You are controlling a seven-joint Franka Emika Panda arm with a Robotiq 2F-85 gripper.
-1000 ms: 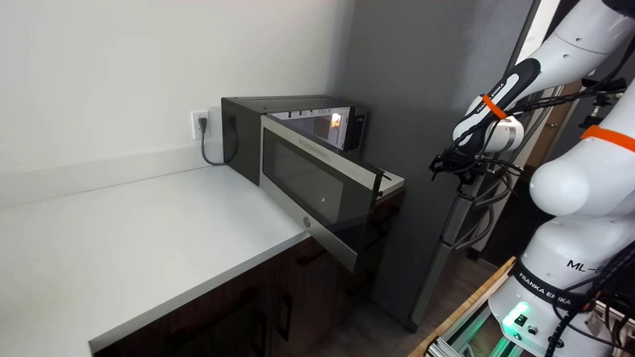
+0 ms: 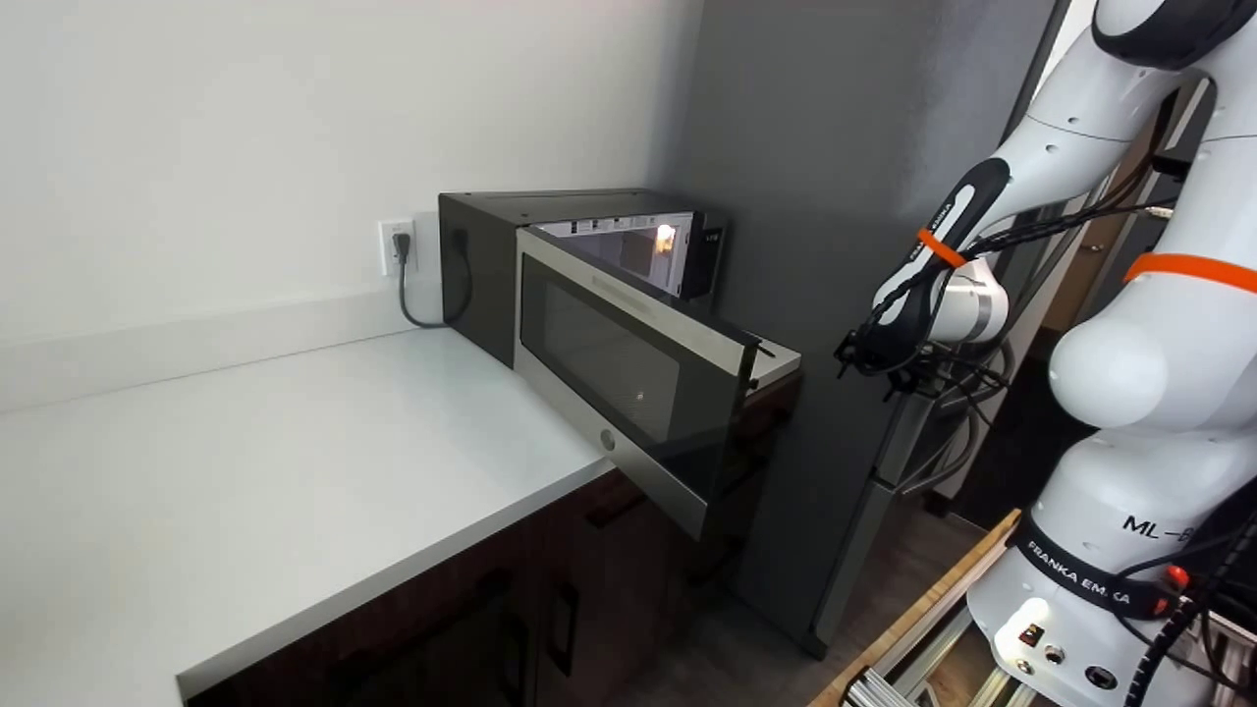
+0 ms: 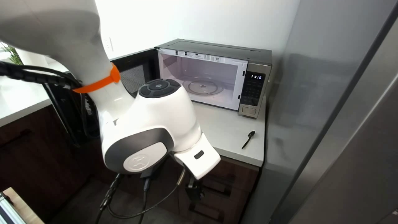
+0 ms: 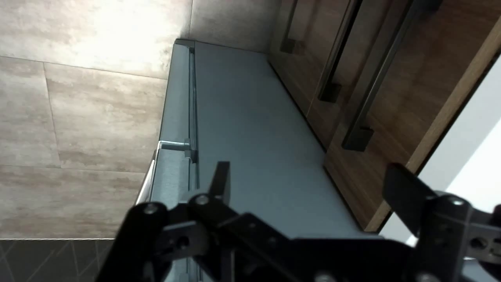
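Note:
My gripper stands open in the wrist view, its two black fingers wide apart and nothing between them. It points down past the counter front, in front of the drawers. The microwave sits on the counter against the wall, with its door swung wide open over the counter edge. Inside, a glass turntable lies bare. A small black spoon rests on the white counter to the front right of the microwave. In the second exterior view the arm's wrist covers part of the door.
A tall grey fridge closes off the right side of the counter. Brown drawers with long dark handles lie below the counter. The long counter left of the microwave is clear. Cables hang loosely from the arm.
The arm's wrist and gripper have shifted left in the first exterior view, towards the microwave, and dipped slightly. The base light went from green to white. The microwave and its door stand unchanged.

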